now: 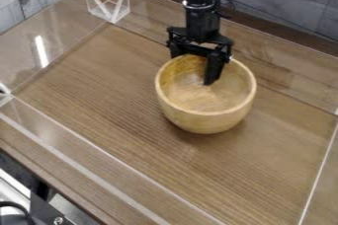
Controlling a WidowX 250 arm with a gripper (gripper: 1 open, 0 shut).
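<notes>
A large light wooden bowl sits on the wooden table, right of centre. The black gripper hangs from the arm at the top of the view, at the bowl's back rim, its lower parts over the bowl's interior. The fingertips are dark and small; whether anything is between them is hard to see.
The wooden table is clear to the left, right and front of the bowl. A clear plastic V-shaped piece stands at the back left. Table edges show at the left and back right.
</notes>
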